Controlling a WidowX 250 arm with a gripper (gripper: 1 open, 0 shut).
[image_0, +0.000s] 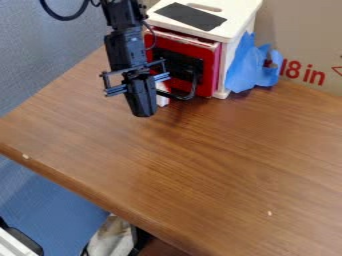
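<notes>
My gripper (142, 100) hangs down at the upper middle left, in front of a white box-like appliance (223, 22) with a red front (209, 62). A black handle-like part sits on the red front, just right of the gripper. Whether the fingers are open or shut is too small and dark to tell. Blue crumpled material (247, 70) lies against the appliance's right side.
The wooden table (187, 180) is clear in front and to the right. Its left edge runs diagonally past a blue padded surface. A cardboard panel (305, 45) stands at the back right.
</notes>
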